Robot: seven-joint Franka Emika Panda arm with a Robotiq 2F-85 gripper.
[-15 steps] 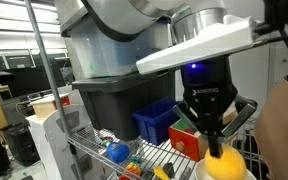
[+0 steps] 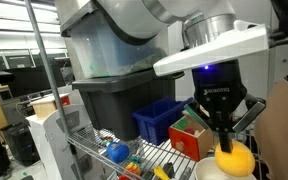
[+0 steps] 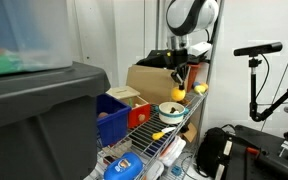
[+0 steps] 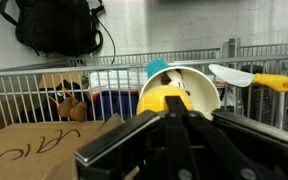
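A yellow rounded object (image 2: 234, 159) hangs just below my gripper (image 2: 225, 143), whose narrow fingers are shut at its top edge. In exterior view 2, this yellow object (image 3: 179, 97) hangs right under the gripper (image 3: 178, 84), above a white pot (image 3: 171, 111). The wrist view shows the yellow object (image 4: 162, 99) just ahead of the dark fingers, in front of the pot's opening. The white pot (image 4: 213, 99) stands on the wire rack. What part of the yellow object sits between the fingers is hidden.
A wire rack (image 2: 155, 156) holds a blue bin (image 2: 158, 118), a red box (image 2: 189, 138) and a blue ball-like object (image 2: 118, 152). A yellow-handled utensil (image 4: 272, 81) lies left of the pot. Large dark bins (image 2: 122, 105) stand behind, and brown cardboard (image 4: 44, 145) is near.
My gripper and the yellow object have shifted together slightly to the right and up in exterior view 1. The rack's other contents appear still.
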